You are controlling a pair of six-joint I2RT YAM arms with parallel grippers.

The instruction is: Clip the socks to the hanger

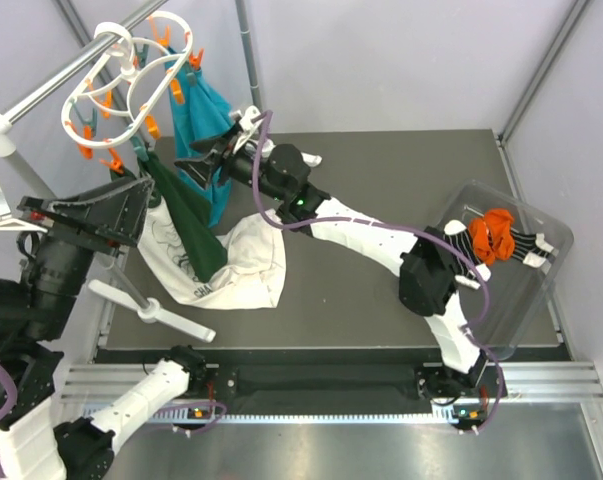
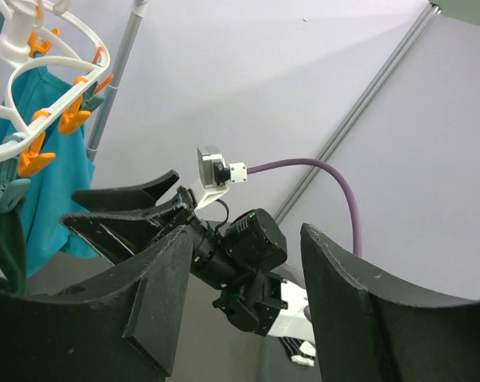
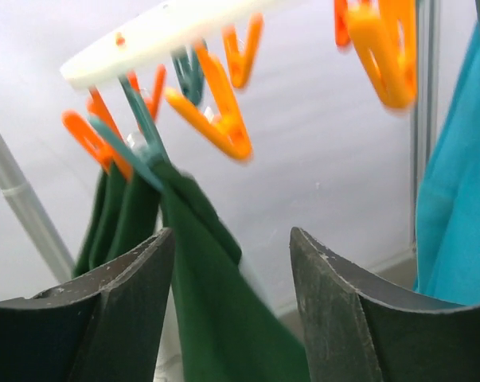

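Observation:
The white oval hanger (image 1: 131, 80) hangs from a rail at upper left, with orange and grey-green clips around it. Teal cloth (image 1: 196, 120) and dark green cloth (image 1: 186, 215) hang from its clips. Striped black-and-white socks (image 1: 459, 238) lie with an orange item (image 1: 492, 234) in the bin at right. My right gripper (image 1: 186, 156) is at the teal cloth's front, below the hanger; its fingers stand apart and empty in the right wrist view, facing an orange clip (image 3: 216, 119) and the green cloth. Left of the hanging cloths, my left gripper is open and empty.
A clear grey bin (image 1: 516, 315) stands at the table's right side. White cloth (image 1: 251, 260) with lettering spreads over the table under the green cloth. The stand's foot (image 1: 151, 310) lies at front left. Mid-table is bare apart from the right arm above it.

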